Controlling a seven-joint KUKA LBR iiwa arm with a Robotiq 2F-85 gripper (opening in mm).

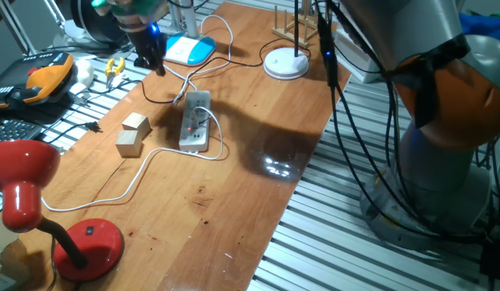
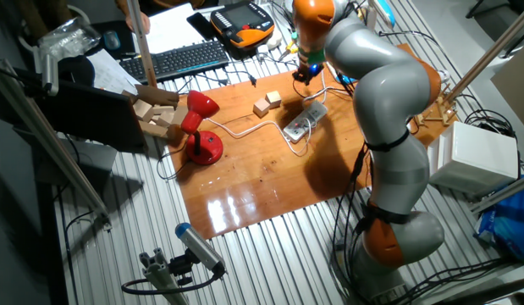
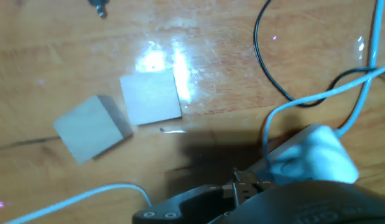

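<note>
Two pale wooden blocks (image 1: 132, 136) rest on the wooden table, close together and left of the white power strip (image 1: 195, 121). From the wrist, one block (image 3: 151, 98) lies beside the other, tilted-looking block (image 3: 91, 129), with a narrow gap between them. My gripper (image 1: 158, 69) hangs above the table, beyond the blocks and the strip. Dark gripper parts (image 3: 242, 186) fill the bottom of the wrist view, covering part of the strip. I see nothing held, but whether the fingers are open or shut is unclear.
A red lamp (image 1: 90, 249) stands at the near left. White cable (image 1: 132, 184) curves across the wood around the blocks. A white round base (image 1: 286, 64) and a wooden rack (image 1: 298, 28) stand at the far end. The table's near right is clear.
</note>
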